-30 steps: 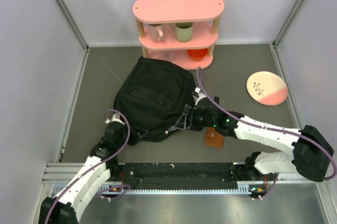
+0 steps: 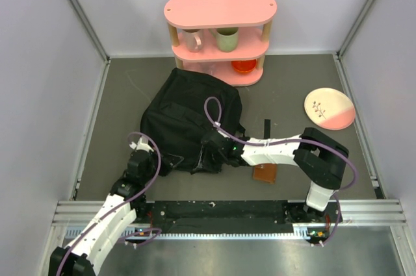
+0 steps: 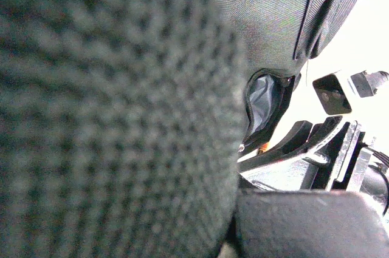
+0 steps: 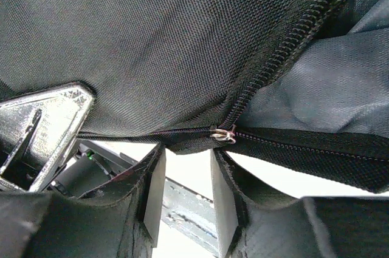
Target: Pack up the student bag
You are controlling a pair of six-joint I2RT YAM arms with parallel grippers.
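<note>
The black bag (image 2: 182,100) lies on the grey table, its open zip showing a grey lining (image 4: 322,82). My left gripper (image 2: 166,159) is shut on the bag's fabric at its front left; that fabric (image 3: 109,112) fills much of the left wrist view. My right gripper is at the bag's front edge, part open, its fingertips just below the metal zip pull (image 4: 223,134). I cannot tell whether they touch it.
A pink shelf (image 2: 221,6) with mugs and a red bowl (image 2: 244,66) stands at the back. A plate (image 2: 329,107) lies at the right, a brown flat item (image 2: 264,173) beside the bag. The left part of the table is clear.
My right gripper has moved left and down onto the bag's front edge. The left arm and gripper have stayed still.
</note>
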